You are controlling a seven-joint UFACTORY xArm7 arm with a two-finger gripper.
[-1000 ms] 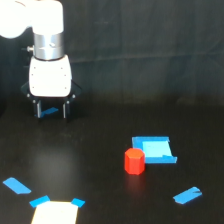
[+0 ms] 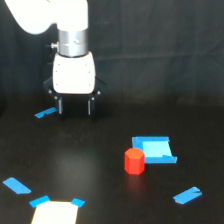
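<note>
A small red block with a hexagonal outline sits on the dark table, right of centre. It stands at the lower left corner of a square marked in blue tape, covering part of that edge. Up at the back left, my white arm holds its gripper pointing down, well away from the block. Its two dark fingers are spread apart, and nothing shows between them.
Inside the taped square lies a pale blue patch. A cream-coloured square with blue tape at its corners is cut off by the bottom edge. Loose tape strips mark the table elsewhere. The middle is clear.
The arm and gripper have moved to the right and slightly upward in the picture. The red block and the taped marks have stayed where they were.
</note>
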